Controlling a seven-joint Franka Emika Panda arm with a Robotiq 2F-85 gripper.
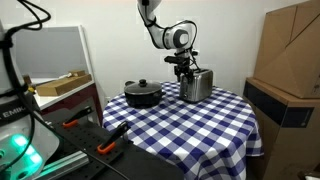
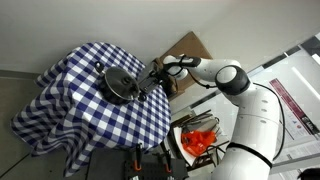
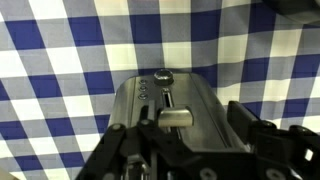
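A silver toaster stands on the checkered cloth toward the back right. My gripper is at its near left side. From above, in the wrist view, the toaster's metal body lies under the gripper, with a dark slot, a round knob and a shiny lever showing. Dark fingers stand apart on both sides of the lever, so the gripper is open. Whether either finger touches the toaster cannot be told. The arm hides part of the toaster in the second exterior view.
A dark lidded pot sits left of the toaster, close by. Cardboard boxes stand beyond the table's right edge. The front of the checkered cloth is clear.
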